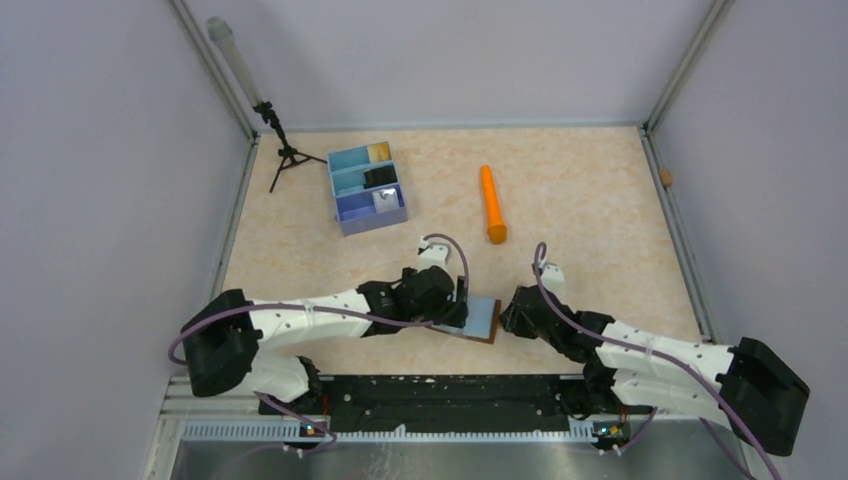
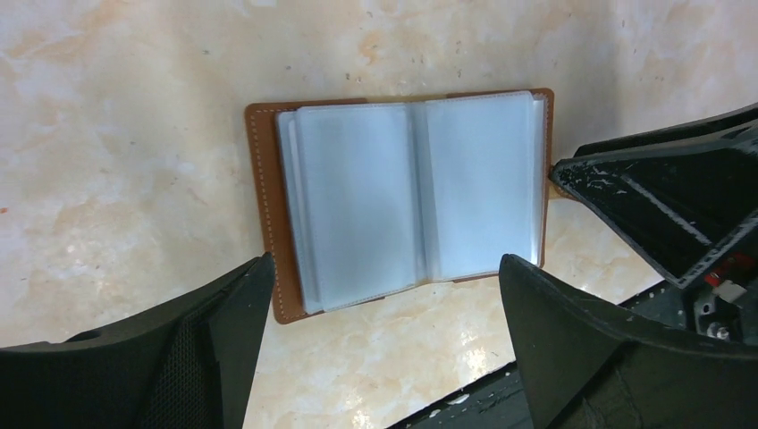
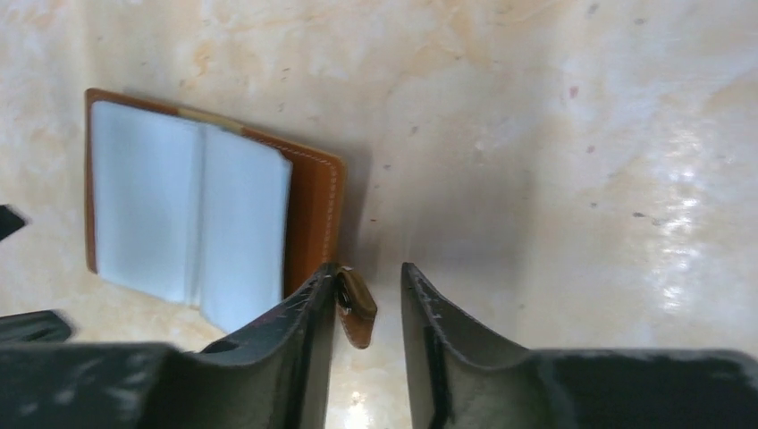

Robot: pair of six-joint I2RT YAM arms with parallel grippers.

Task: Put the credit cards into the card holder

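A brown card holder [image 2: 272,214] lies open flat on the table, its clear pale sleeves [image 2: 357,201] facing up. My left gripper hangs over it, fingers wide apart and empty. At the holder's right edge is my right gripper, part open, with a small brown piece of the holder showing at its left fingertip. In the top view the left arm hides part of the holder.
A blue divided box [image 1: 367,210] holding small items stands at the back left, an orange tube [image 1: 492,200] at the back centre. A tripod [image 1: 285,150] stands in the back left corner. The back right is clear.
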